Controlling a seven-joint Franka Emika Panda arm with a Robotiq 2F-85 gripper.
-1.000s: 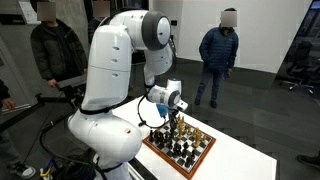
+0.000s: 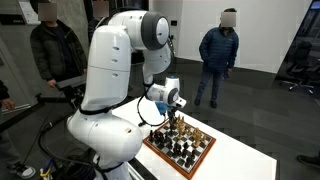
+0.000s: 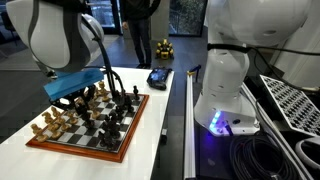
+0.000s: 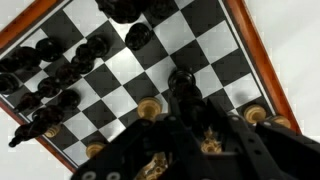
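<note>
A chessboard with dark and light-brown pieces lies on the white table. My gripper is over the board, shut on a dark chess piece. The piece's round end shows past the fingers in the wrist view; the rest is partly hidden by them. Whether it touches the board I cannot tell. In exterior view 2 the gripper is low among the pieces on the board's left half.
Dark pieces crowd one side of the board, and light-brown pieces stand close by the gripper. The board has a raised brown wooden rim. White table is bare to the board's right in exterior view 1.
The gripper and wrist have shifted slightly, seemingly upward, since about a second ago. The board and the other pieces look unchanged.
</note>
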